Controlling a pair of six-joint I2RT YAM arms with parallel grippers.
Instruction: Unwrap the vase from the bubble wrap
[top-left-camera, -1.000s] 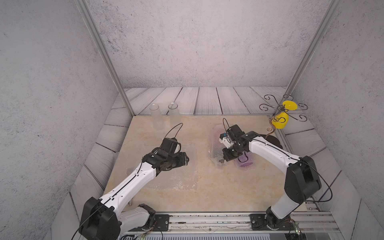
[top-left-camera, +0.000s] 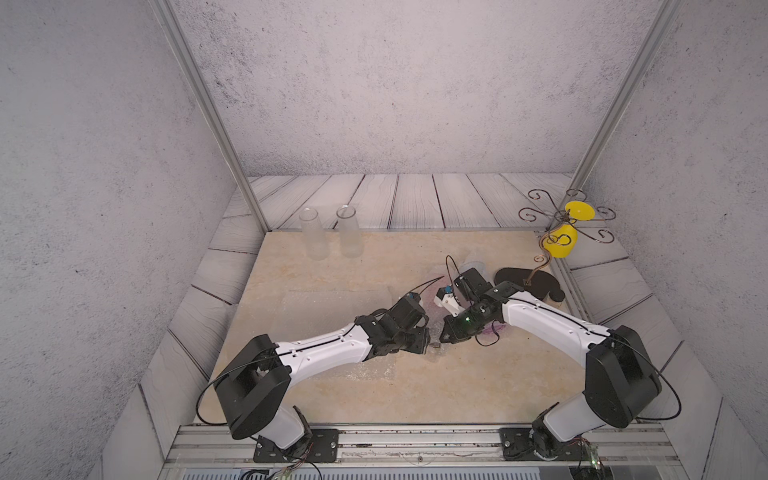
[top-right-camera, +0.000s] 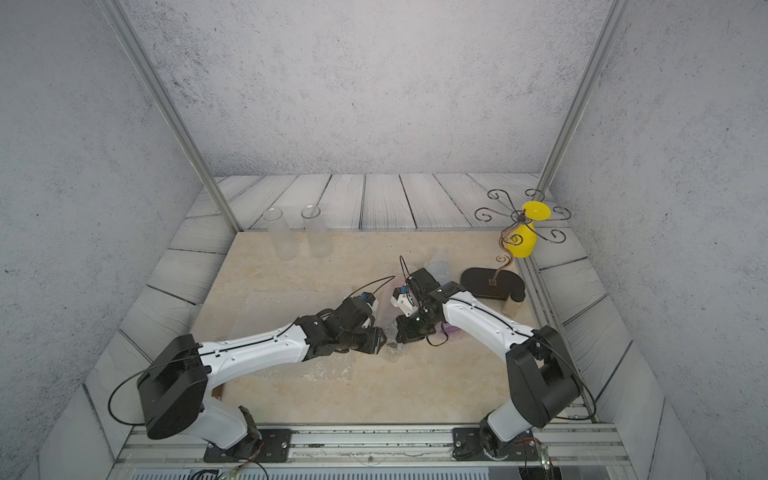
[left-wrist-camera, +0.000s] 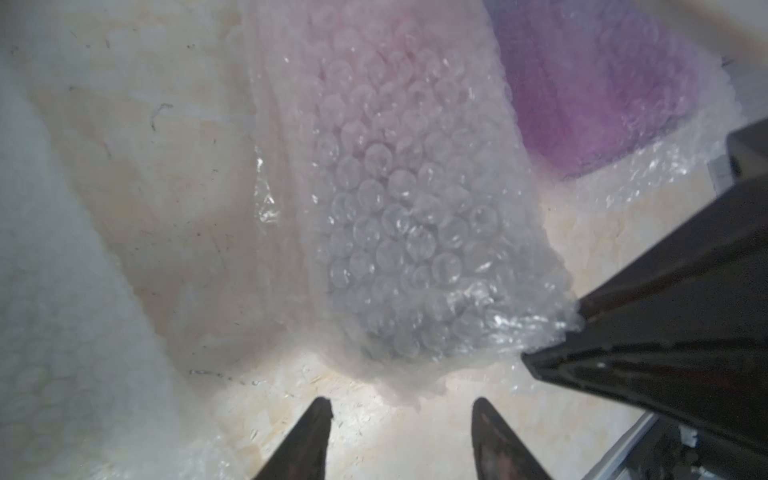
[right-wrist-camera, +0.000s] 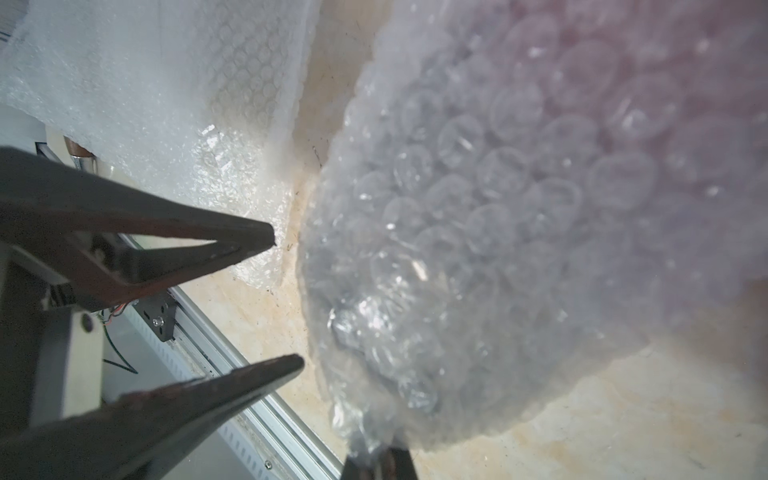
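A bubble-wrapped bundle (left-wrist-camera: 416, 224), pinkish inside, lies at the table's middle right, beside a purple wrapped bundle (left-wrist-camera: 600, 88). My right gripper is shut on the near corner of the pink bundle's wrap, seen at the bottom of the right wrist view. My left gripper is open just off that bundle's near end, nothing between its fingers; it also shows at the left of the right wrist view, facing the wrap.
A flat bubble-wrap sheet (top-left-camera: 304, 304) covers much of the left table. Two frosted glasses (top-left-camera: 349, 232) stand at the back left. A metal stand with a dark base (top-left-camera: 512, 280) and a yellow vase (top-left-camera: 560, 244) occupy the back right.
My left gripper has moved right to the pink bundle's near end. My right gripper and the bundle have shifted toward the front over the last second.
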